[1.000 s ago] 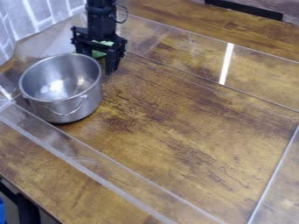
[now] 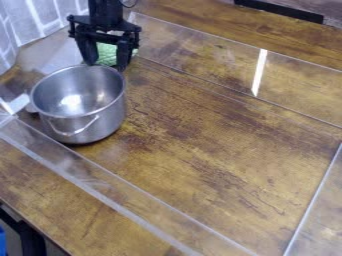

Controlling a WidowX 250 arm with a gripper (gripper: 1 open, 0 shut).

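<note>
My black gripper (image 2: 104, 50) hangs at the top left, just behind and above a large steel pot (image 2: 78, 105) with a wire handle. A green item (image 2: 116, 52) shows behind the gripper, partly hidden by it. Whether the fingers are open or shut, and whether anything is between them, I cannot tell.
The wooden table (image 2: 214, 145) is clear across the middle and right. Clear plastic strips or panels run along its edges. A crumpled pale sheet (image 2: 27, 25) lines the back left corner.
The gripper has shifted back, away from the camera. The pot has shifted slightly to the right and toward the camera.
</note>
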